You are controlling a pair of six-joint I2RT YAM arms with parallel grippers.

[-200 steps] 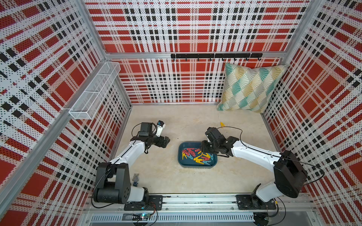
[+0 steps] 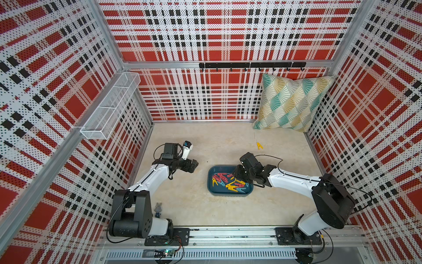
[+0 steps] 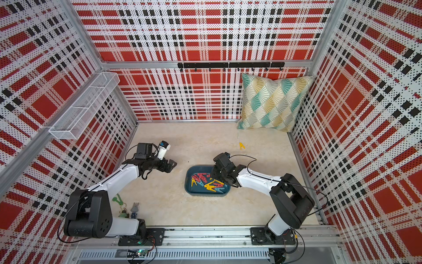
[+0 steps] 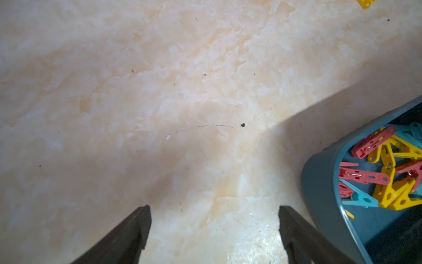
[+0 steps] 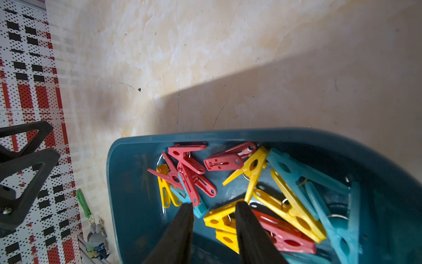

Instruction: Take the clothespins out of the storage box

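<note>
The blue storage box (image 2: 209, 184) holds a mix of red, yellow and light-blue clothespins. Over the box's right part, my right gripper points down with its fingers apart, partly open. In the right wrist view, a yellow clothespin (image 5: 224, 214) shows in the gap between the fingers; whether they touch it I cannot tell. A red clothespin (image 5: 288, 233) and another yellow one (image 5: 290, 213) lie just right of the fingers. One loose yellow clothespin (image 2: 259, 145) rests on the table behind the box. Left of the box, my left gripper stands open and empty.
A patterned cushion (image 2: 292, 103) leans at the back right. A white wire basket (image 2: 110, 107) hangs on the left wall. Small keychain figures (image 3: 134, 209) lie by the left arm's base. The table around the box is mostly bare.
My right gripper has come down slightly and toward the front over the box, uncovering more of the loose yellow clothespin. The left arm and the box have stayed put.
</note>
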